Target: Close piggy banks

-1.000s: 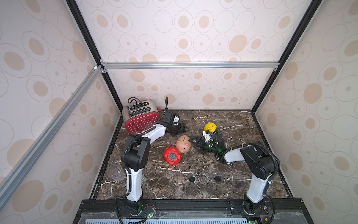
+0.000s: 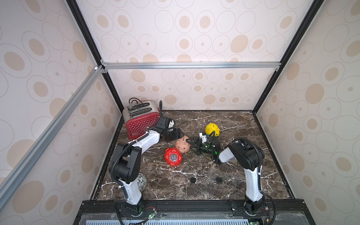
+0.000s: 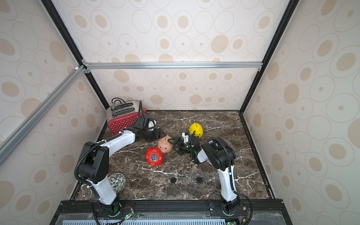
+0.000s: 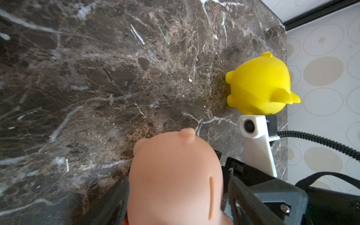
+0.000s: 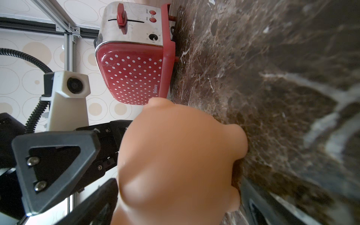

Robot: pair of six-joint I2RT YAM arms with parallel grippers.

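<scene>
The pink piggy bank [image 2: 182, 144] stands mid-table, its coin slot on top. Lobed and red, a second bank [image 2: 173, 156] sits right beside it with a grey round centre facing up. A yellow piggy bank [image 2: 212, 129] is farther back. My left gripper is open with the pink bank between its fingers. From the right, my open right gripper also has that bank between its fingers. Whether either presses on it, I cannot tell. Two small black discs [image 2: 192, 180] [image 2: 218, 180] lie on the front of the table.
A red dotted toaster [image 2: 140, 120] stands at the back left, close to the left arm. A grey-white patterned round object [image 3: 117, 182] is beside the left arm's base. The right side of the marble table [image 2: 240, 123] is free.
My right gripper has moved left onto the pink bank, which has shifted slightly left. The left gripper has come in at the bank's back. The red and yellow banks look still.
</scene>
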